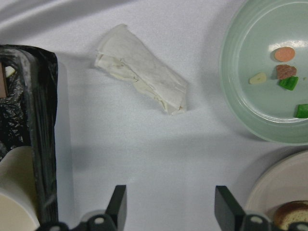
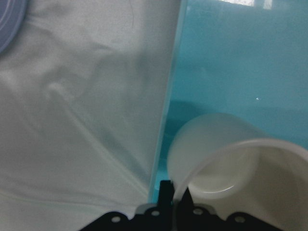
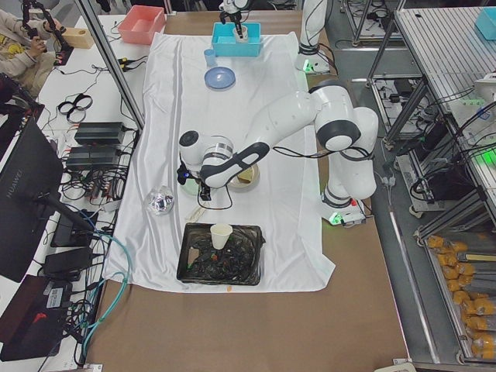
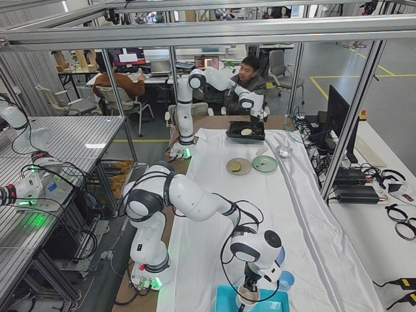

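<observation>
My left gripper is open above the cloth, between a black-lined tray (image 3: 194, 271) holding a white cup (image 3: 221, 232) and two plates: a green one (image 1: 260, 120) with food pieces and a beige one (image 1: 269, 183) with bread (image 1: 288, 216). A crumpled napkin (image 1: 139, 67) lies beside the tray. My right gripper is shut on the rim of a white cup (image 2: 216, 134) over a blue bin (image 2: 250, 57).
A blue plate (image 3: 219, 77) and blue cup (image 3: 209, 57) stand near the bin. A foil object (image 3: 160, 200) sits on the left of the cloth; the middle is mostly clear.
</observation>
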